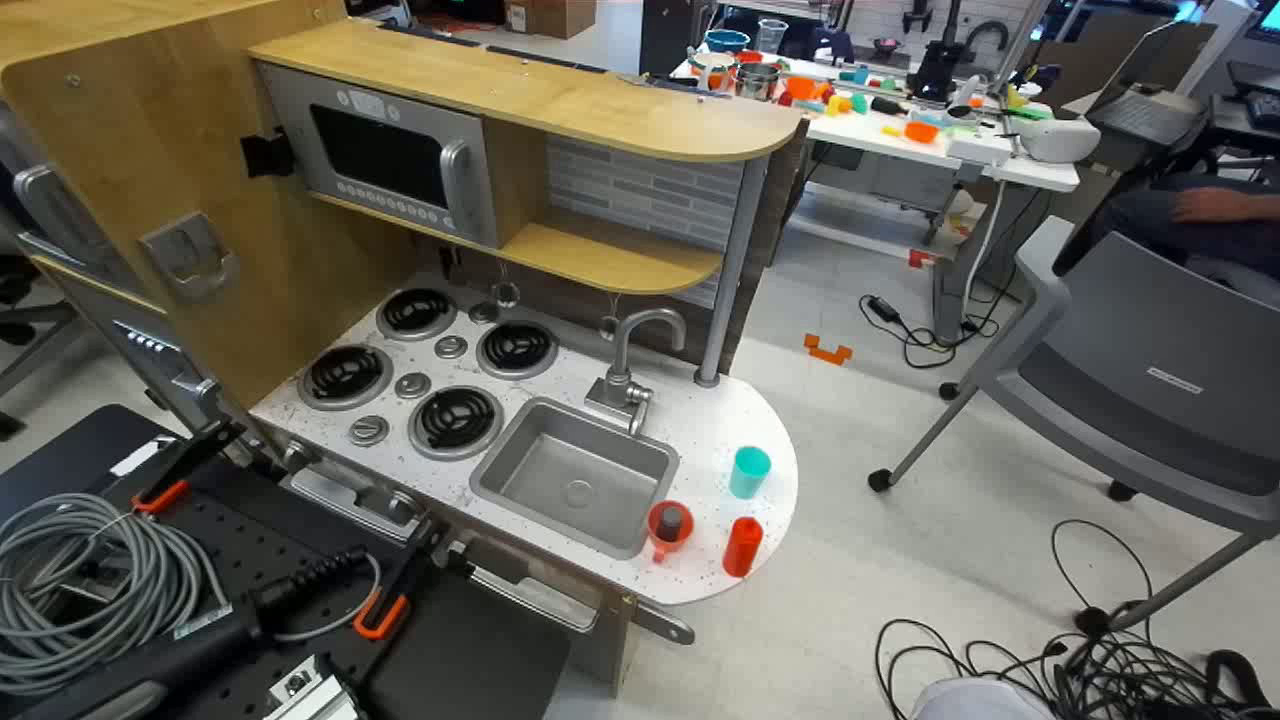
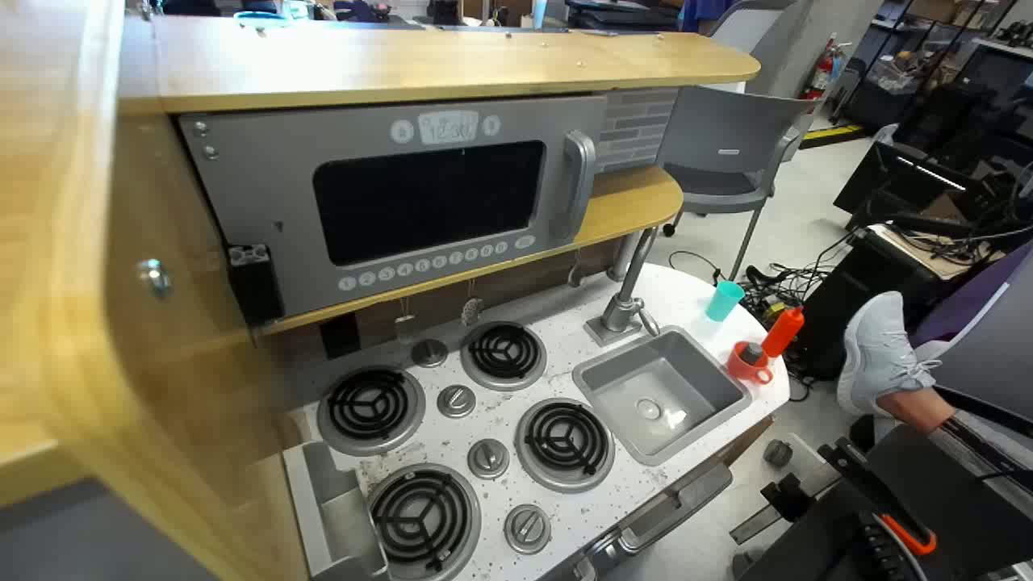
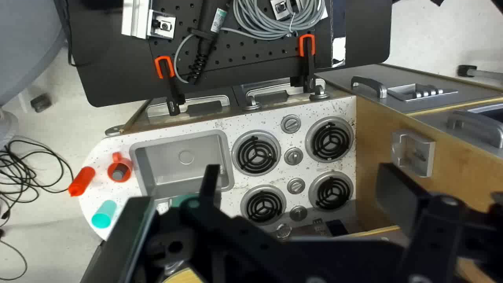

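Observation:
A red mug (image 1: 669, 526) with a dark object inside stands on the counter beside the sink (image 1: 573, 478). A teal cup (image 1: 750, 473) is close by, near the counter's rounded end. An upright red bottle (image 1: 743, 546) stands at the counter edge, to the right of the mug in exterior view 1. In the wrist view, my gripper is open high above the toy kitchen, its dark fingers (image 3: 398, 188) far apart with nothing held. Neither exterior view shows the gripper. The sink looks empty.
Burners (image 2: 564, 445) and knobs fill the stove side. The faucet (image 1: 621, 360) rises behind the sink. Above the counter hang a shelf (image 1: 624, 254) and the closed microwave (image 2: 426, 198). A black bench (image 3: 235, 61) with cable and clamps borders the kitchen's front.

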